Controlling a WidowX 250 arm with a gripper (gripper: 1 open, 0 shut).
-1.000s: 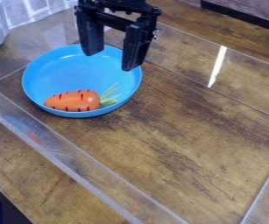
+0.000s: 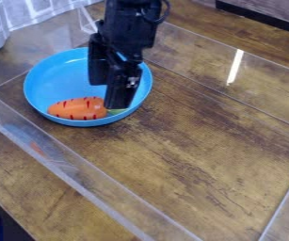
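Observation:
A blue plate (image 2: 43, 80) sits at the left of the wooden table. On it lies an orange toy carrot (image 2: 75, 108) with dark stripes, its green top partly hidden behind the gripper. The black gripper (image 2: 113, 88) points down over the right part of the plate, just above and right of the carrot, its fingers apart with nothing visible held between them.
The wooden table (image 2: 216, 160) is clear to the right and front. Clear plastic panels run along the left and right edges. A white crumpled item (image 2: 6, 24) is at the top left corner.
The gripper has moved down toward the carrot and turned, so it now covers more of the plate and the carrot's green top. The carrot and plate look unmoved.

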